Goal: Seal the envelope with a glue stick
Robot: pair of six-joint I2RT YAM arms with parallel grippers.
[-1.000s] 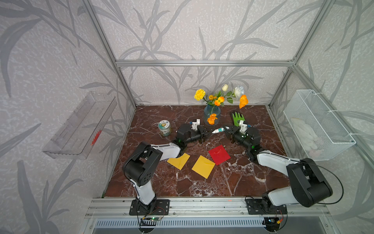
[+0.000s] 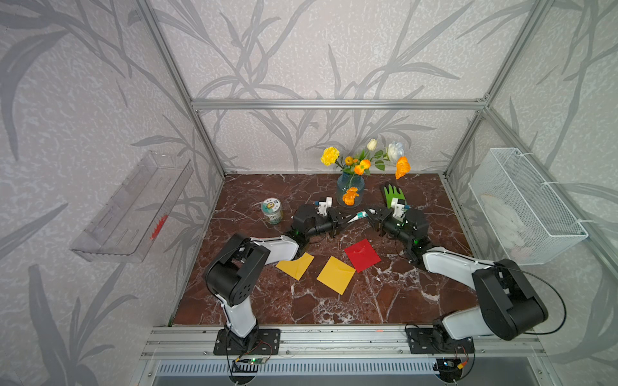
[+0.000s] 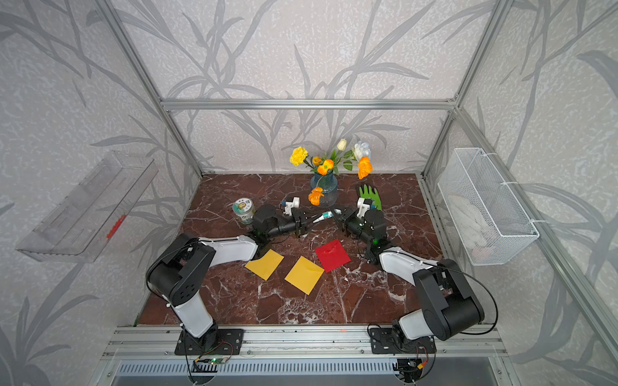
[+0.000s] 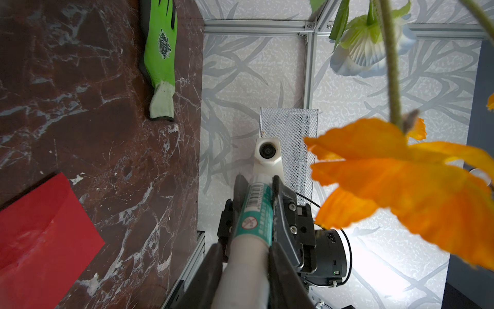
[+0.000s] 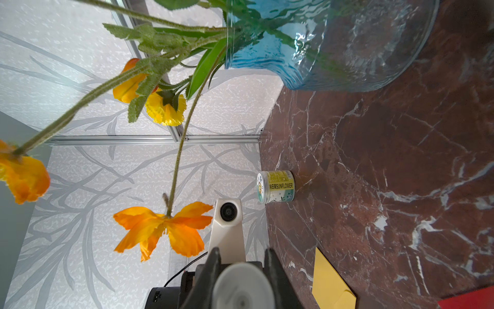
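Observation:
A glue stick [image 2: 360, 216], white with a teal label, bridges the two grippers above the table. My right gripper [image 2: 374, 213] is shut on its labelled part; the round white end of the stick [image 5: 243, 288] faces the right wrist camera. The fingers of my left gripper lie on both sides of the other white end, but whether they clamp it cannot be made out. Below lies a red envelope [image 2: 362, 255], flap side up. Two yellow envelopes, one in the middle [image 2: 336, 275] and one partly under the left arm [image 2: 297, 265], rest left of it.
Close behind the grippers stands a glass vase [image 2: 350, 184] of flowers, an orange bloom [image 4: 401, 175] hanging near the left wrist. A tin [image 2: 271, 210] stands back left, a green glove [image 2: 392, 194] back right. The front right tabletop is clear.
The right gripper and the glue stick have shifted slightly left. Envelopes and other objects have stayed put.

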